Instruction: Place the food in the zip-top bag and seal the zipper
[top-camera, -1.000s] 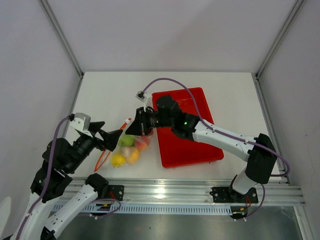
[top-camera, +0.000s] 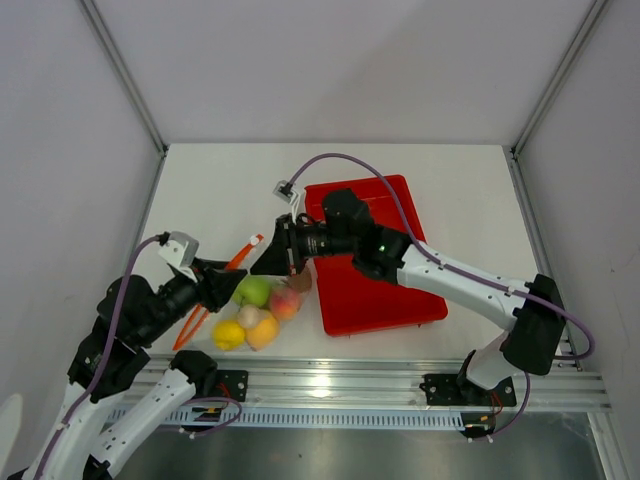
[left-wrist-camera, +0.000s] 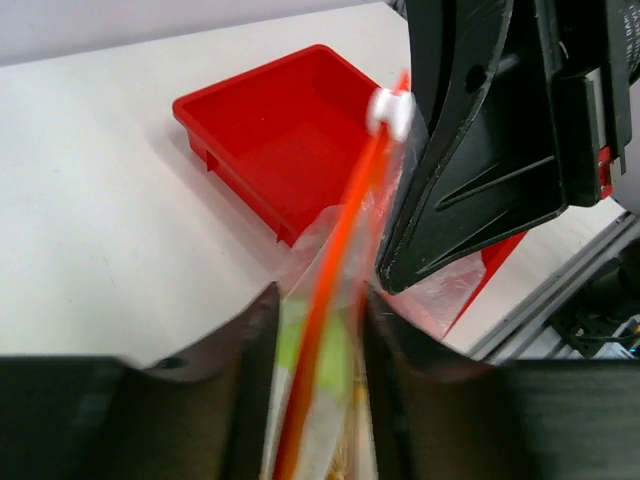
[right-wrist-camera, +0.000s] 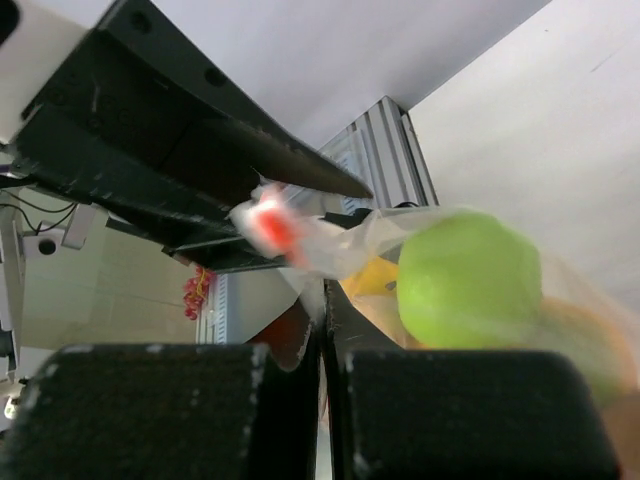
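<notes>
The clear zip bag holds a green fruit (top-camera: 252, 291), a peach (top-camera: 286, 303), a lemon (top-camera: 229, 335) and other round food. Its orange zipper strip (top-camera: 197, 320) rises to a white slider (left-wrist-camera: 390, 113). My right gripper (top-camera: 268, 268) is shut at the bag's upper end; whether bag film lies between its fingers is unclear. My left gripper (top-camera: 232, 280) is at the zipper just left of it, fingers apart around the strip in the blurred left wrist view. The bag partly covers the fruit in the right wrist view.
A red bin (top-camera: 380, 318) stands right of the bag, beneath my right arm. The white table (top-camera: 210, 190) is clear at the back left. A metal rail runs along the front edge.
My left gripper has moved slightly right and down along the zipper, its wrist tilting. The right gripper is nearly still.
</notes>
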